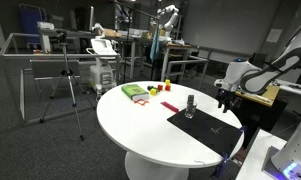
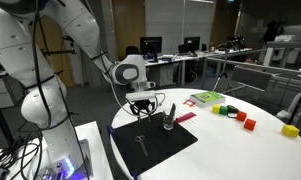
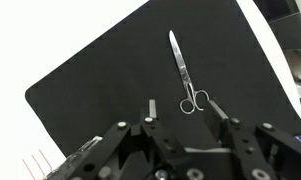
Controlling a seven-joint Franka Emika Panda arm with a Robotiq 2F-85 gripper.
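A pair of silver scissors [image 3: 183, 75] lies on the black mat [image 3: 100, 75], blades pointing away from my gripper in the wrist view. The fingers stand apart, and nothing is held between them. The scissors' ring handles show between the fingertips in that view, but lower down, on the mat. In exterior view 1 my gripper [image 1: 224, 105] hangs above the mat's right side. From the other side, the scissors [image 2: 142, 145] rest on the mat near its front left part. A clear glass cup [image 2: 169, 121] stands upright on the mat's back part.
A red bar [image 1: 169, 107] lies just off the mat. Farther back are a green box [image 1: 135, 91] and several small coloured blocks [image 1: 161, 87]. The white table [image 1: 130, 125] is clear left of the mat in exterior view 1.
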